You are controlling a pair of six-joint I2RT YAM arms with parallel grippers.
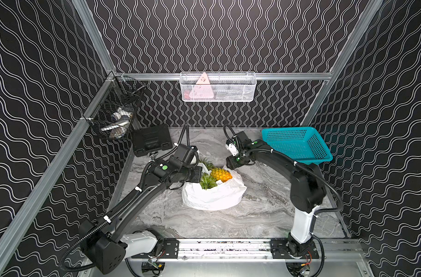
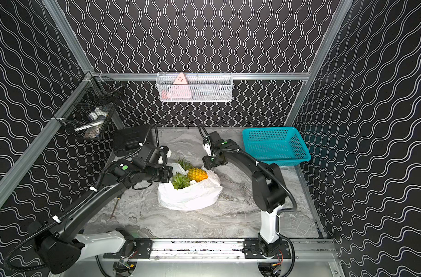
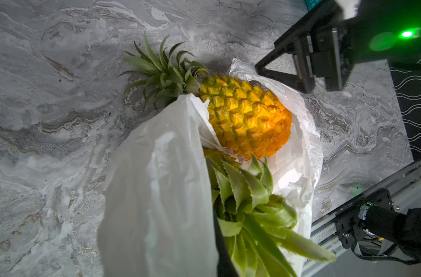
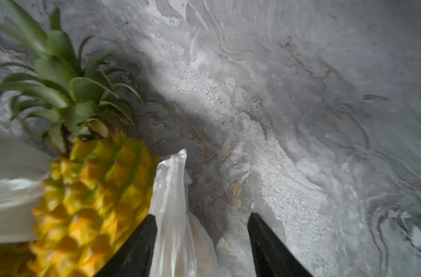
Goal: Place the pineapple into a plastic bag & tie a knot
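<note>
Two pineapples sit in a white plastic bag (image 1: 215, 196) whose mouth gapes upward. The yellow-orange pineapple (image 3: 247, 115) lies on its side, its crown (image 3: 162, 71) poking out past the bag's rim. Nearer the left wrist camera, the other pineapple shows mostly its green crown (image 3: 252, 221); its body is largely hidden by film. My left gripper (image 1: 198, 175) is shut at the bag's left side, with film drawn up to it. Beyond the bag's right rim stands my right gripper, its fingers apart. A peak of film (image 4: 171, 198) rises close to its left finger (image 4: 138, 249), not pinched.
A teal basket (image 1: 295, 143) occupies the back right of the table, and a black case (image 1: 151, 138) the back left. A white wire basket (image 1: 218, 87) hangs on the back wall. Marbled tabletop (image 1: 275, 203) lies clear right of the bag.
</note>
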